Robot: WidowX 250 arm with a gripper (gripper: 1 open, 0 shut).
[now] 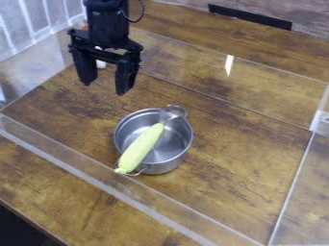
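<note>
A black robot gripper (106, 65) hangs over the wooden floor at the upper left, its fingers apart, open, with nothing seen between them. Below and right of it stands a steel pot (172, 148) with handles. A pale yellow-green elongated vegetable (137, 152) lies slantwise in the pot, its lower end resting over the front rim. The gripper is above and left of the pot, apart from it.
Clear low walls (316, 144) border the wooden surface (244, 125). A small white object sits partly hidden behind the gripper. The right half of the surface is clear.
</note>
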